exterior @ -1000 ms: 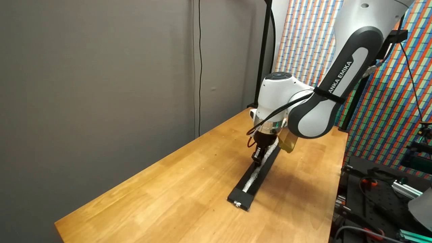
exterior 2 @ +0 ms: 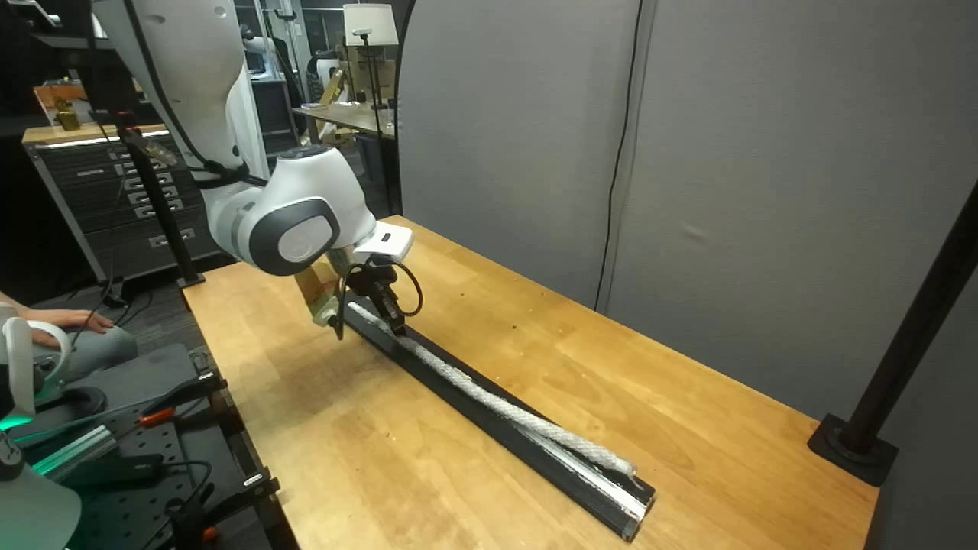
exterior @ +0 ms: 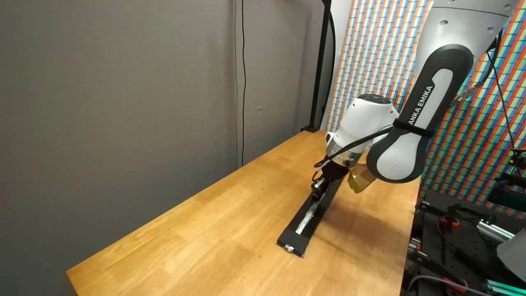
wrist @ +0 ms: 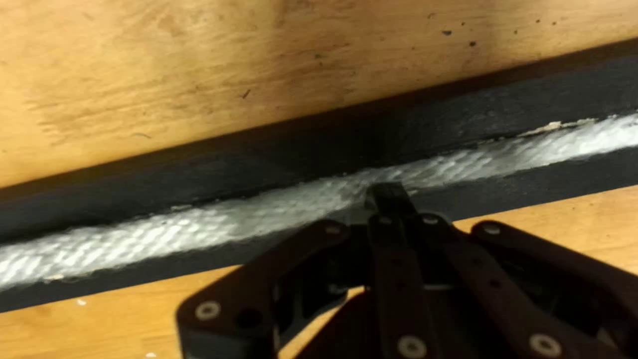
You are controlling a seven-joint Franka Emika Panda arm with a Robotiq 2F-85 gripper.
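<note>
A long black channel [exterior 2: 578,484] lies flat across the wooden table. Along it runs a white braided rope [exterior 2: 490,400]. In the second exterior view the rope's near end rests to the right of a bare, shiny groove [exterior 2: 596,475]; farther along, rope fills the middle of the channel. My gripper is shut, its fingertips down against or just over the rope [wrist: 197,230] part-way along. Nothing clearly shows between the fingers. From the first exterior view, the gripper [exterior: 316,196] leans, tip low in the channel [exterior: 293,241].
Bare table [exterior: 207,237] surrounds the channel on both sides. A black post [exterior 2: 871,394] stands at one table corner, and a grey partition [exterior: 148,98] borders the long edge. Beyond the other edge sits a dark cart [exterior 2: 174,440] with tools.
The arm has shifted right in the first exterior view, and the hand has gone from nearly upright to tilted. My fingertips stay low at the channel, only slightly displaced.
</note>
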